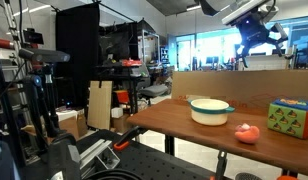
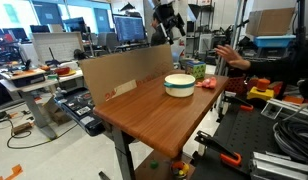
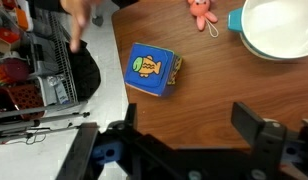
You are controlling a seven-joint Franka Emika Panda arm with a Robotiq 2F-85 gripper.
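High above the table my gripper stands open, its two dark fingers wide apart and nothing between them in the wrist view. Below and beyond it on the wooden table sits a cube (image 3: 154,68) with a blue top showing an orange fish; its green patterned side shows at the right end of the table in the first exterior view (image 1: 291,118). A white bowl (image 1: 210,110) with a teal handle rests on the table to the cube's left there. A small pink-red plush toy (image 1: 247,133) lies between them, nearer the front edge.
A person's hand (image 2: 231,57) reaches in beside the table, near the cube's side. A brown panel (image 2: 129,78) stands along the table's back edge. Bare tabletop (image 2: 159,118) stretches out on the bowl's side away from the toy.
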